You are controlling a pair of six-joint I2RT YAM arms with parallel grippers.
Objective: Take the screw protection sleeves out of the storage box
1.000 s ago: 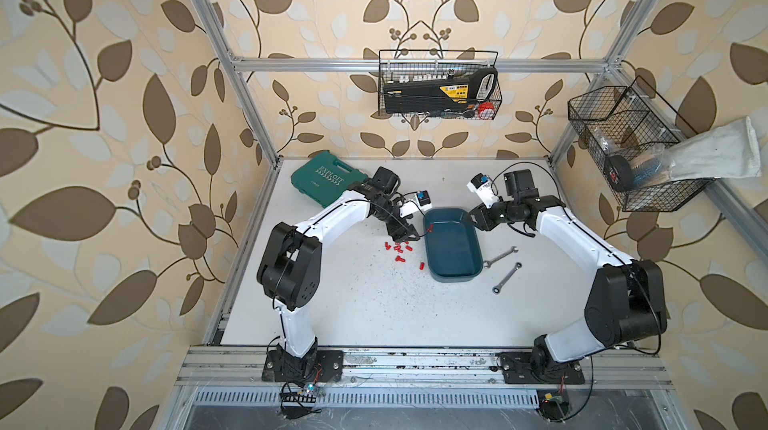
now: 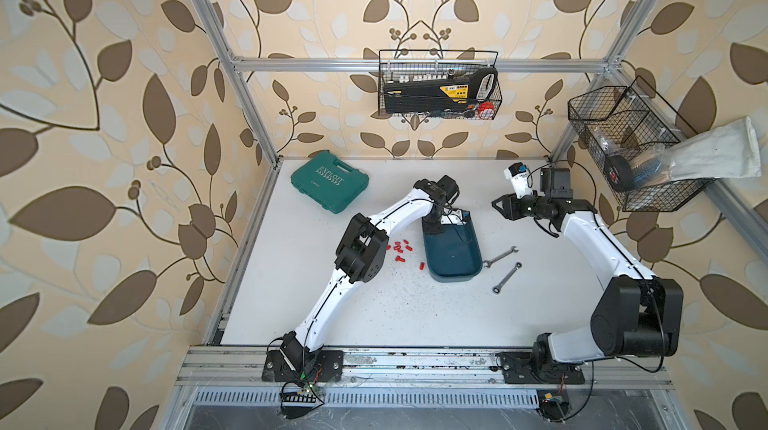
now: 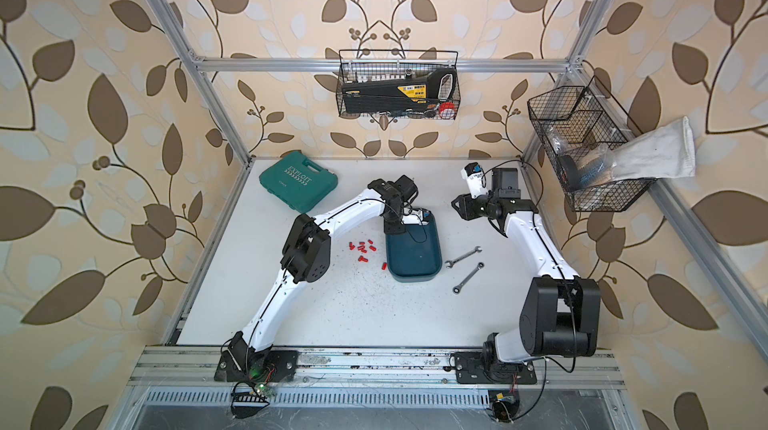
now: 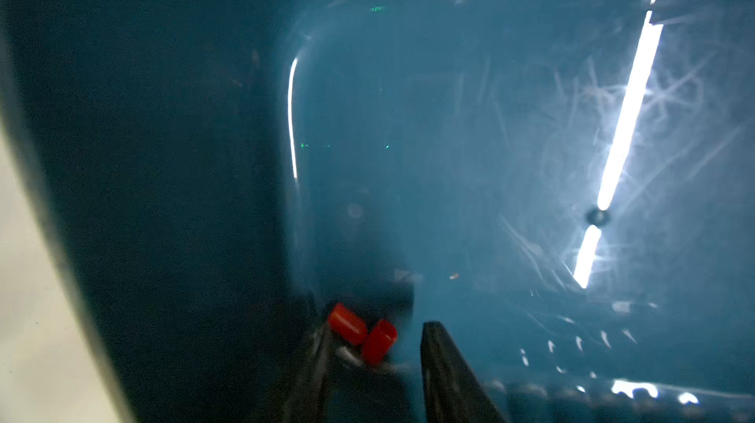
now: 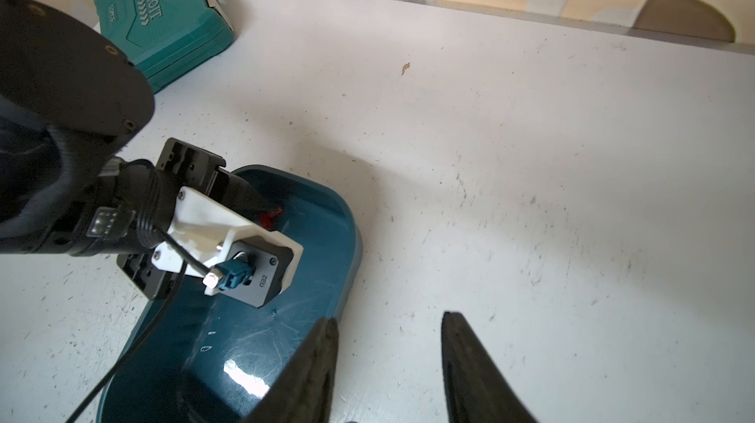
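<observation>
The dark teal storage box (image 2: 454, 258) sits at the table's middle. My left gripper reaches down into its back end, fingers apart, with two red sleeves (image 4: 346, 322) lying on the box floor between and just beyond the fingertips. More red sleeves (image 2: 399, 258) lie loose on the white table left of the box. My right gripper stands open above the table, right of the box's back end, with nothing between its fingers.
A green EXPLOIT case (image 2: 326, 180) lies at the back left. Two wrenches (image 2: 507, 276) lie right of the box. The back right and front of the table are mostly bare.
My left gripper has swung from left of the box over and down into its back end. My right gripper has moved right, away from the box.
</observation>
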